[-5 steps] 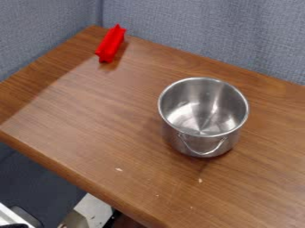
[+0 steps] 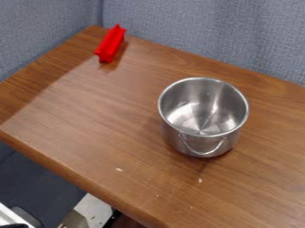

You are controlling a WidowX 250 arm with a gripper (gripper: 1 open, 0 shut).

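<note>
A red elongated object (image 2: 111, 43) lies at the back left of the wooden table, near the padded wall. A shiny steel pot (image 2: 202, 120) stands upright right of centre, and its inside looks empty. No gripper can be made out in the camera view.
Grey-blue padded walls (image 2: 215, 31) border the table (image 2: 84, 134) at the back and left. Bare wood fills the middle, left and front right. Past the front-left edge are a dark area and some white and black parts at the bottom corner, too cropped to identify.
</note>
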